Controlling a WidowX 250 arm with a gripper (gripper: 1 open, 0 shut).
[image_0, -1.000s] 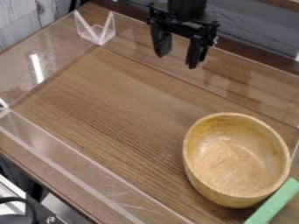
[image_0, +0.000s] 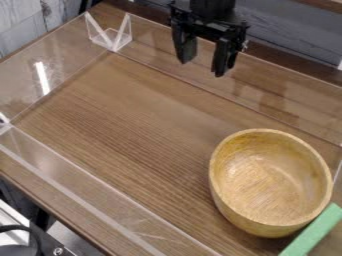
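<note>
The black gripper (image_0: 206, 52) hangs at the top centre of the camera view over the back of a wooden tray, open with nothing seen between its fingers. A large yellow bowl (image_0: 270, 185) sits at the lower right, well away from the gripper.
A green object (image_0: 310, 236) lies at the bottom right corner beside the bowl. A white wire-like shape (image_0: 110, 32) is at the back left. A dark cable or part shows at the lower left edge. The middle and left of the tray floor are clear.
The gripper has shifted only slightly at the top of the view. The bowl and green object have not moved.
</note>
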